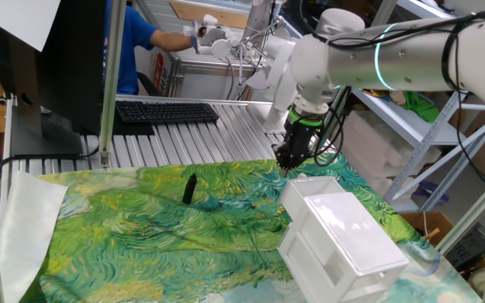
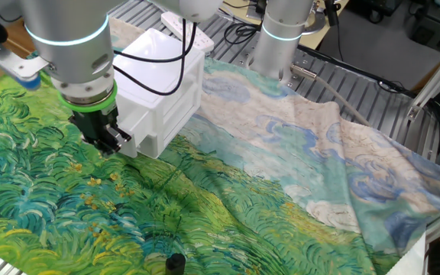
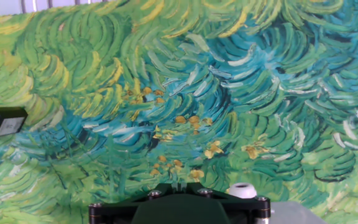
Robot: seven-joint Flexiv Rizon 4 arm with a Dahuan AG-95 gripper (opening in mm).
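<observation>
A white drawer unit (image 1: pixel 356 231) stands on the painted cloth, its upper drawer (image 1: pixel 308 192) pulled out. My gripper (image 1: pixel 285 168) points down just beyond that drawer's front; in exterior view 2 the gripper (image 2: pixel 114 147) is close beside the drawer front (image 2: pixel 137 131). Its fingers come together at the bottom of the wrist view, where the gripper looks shut with nothing visible between the tips. To their right show a small white knob (image 3: pixel 242 190) and a pale edge of the drawer (image 3: pixel 291 213). Contact with the drawer cannot be made out.
A black marker-like cylinder (image 1: pixel 190 189) stands on the cloth; its top (image 2: pixel 176 263) shows in exterior view 2. The cloth (image 1: pixel 141 244) is clear around it. Behind are a keyboard (image 1: pixel 167 112), a monitor (image 1: pixel 53 76) and a person's arm (image 1: pixel 171 40).
</observation>
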